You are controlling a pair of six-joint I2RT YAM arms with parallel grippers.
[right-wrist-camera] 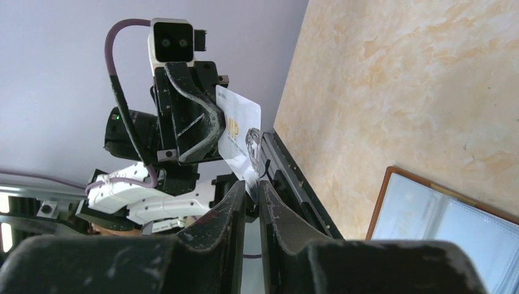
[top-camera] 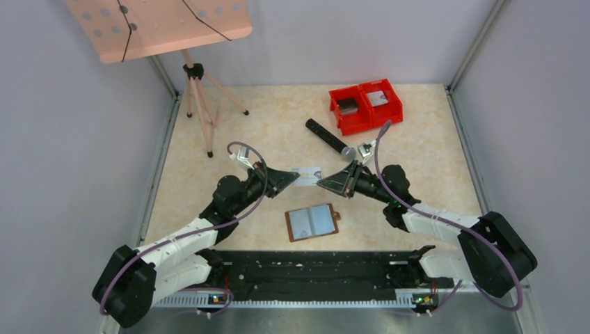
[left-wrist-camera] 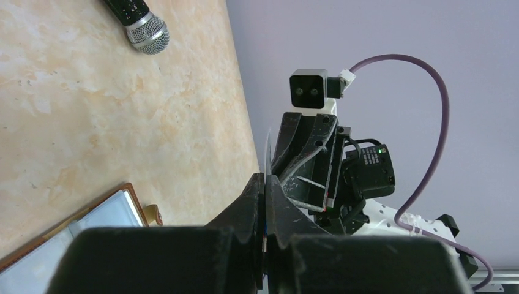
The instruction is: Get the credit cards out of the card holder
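Note:
A white card (top-camera: 306, 176) with gold print spans the gap between my two grippers, above the table. My left gripper (top-camera: 296, 177) is shut on one end of it; in the left wrist view the card (left-wrist-camera: 267, 153) shows as a thin edge rising from the fingertips. My right gripper stands slightly open, and the card's lower corner reaches in between its tips; whether both pads touch it I cannot tell. The brown card holder (top-camera: 289, 226) lies spread flat below, its two pale pockets facing up.
A black microphone (top-camera: 325, 134) lies behind the grippers. Red bins (top-camera: 357, 127) stand at the back right, a white card (top-camera: 377, 98) in the right one. A pink stand (top-camera: 198, 97) occupies the back left. Bare table surrounds the holder.

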